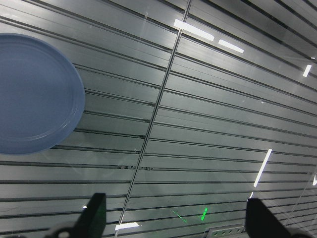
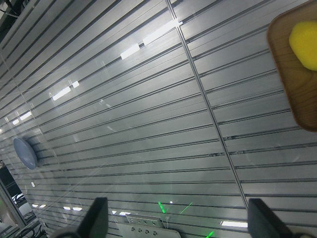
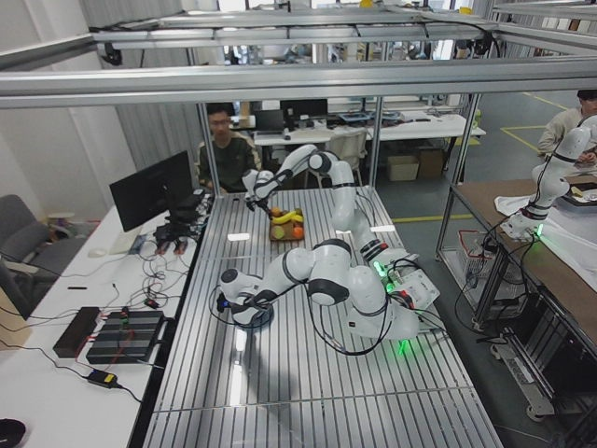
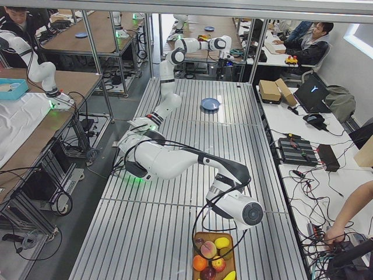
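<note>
A blue plate (image 4: 210, 104) lies on the slatted metal table (image 4: 145, 233), filling the left of the left wrist view (image 1: 34, 94). My left gripper is above the table beside the plate, fingers wide apart and empty. A wooden tray (image 4: 197, 268) holds mixed fruit, including bananas, orange and red fruit; its corner (image 2: 292, 94) with a yellow fruit (image 2: 304, 44) shows in the right wrist view. My right gripper hangs near the tray, open and empty. In the camera left view the left arm partly hides the plate.
A metal frame (image 3: 298, 79) surrounds the table. Desks with monitors, boxes and cables (image 3: 112, 355) line one side, a person seated beyond. Another bench (image 3: 485, 196) with an arm stands across the aisle. Much of the table's surface is bare.
</note>
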